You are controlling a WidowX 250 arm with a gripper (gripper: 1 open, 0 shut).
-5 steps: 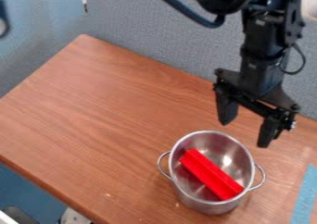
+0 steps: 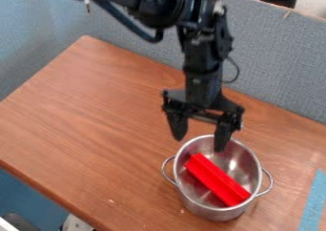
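My black gripper [image 2: 200, 130] stands open, its two fingers spread over the back rim of a steel pot [image 2: 192, 199] at the lower right of the table, with nothing seen between them. A red block [image 2: 216, 178] lies inside the pot, its long side running from back left to front right, below and in front of my fingers.
The wooden table [image 2: 90, 120] is clear across its left and middle. A grey padded wall [image 2: 280, 63] runs along the back. A light blue strip [image 2: 315, 199] lies on the table right of the pot.
My gripper has moved left from right of and behind the pot to above its back rim. The pot and red block are where they were.
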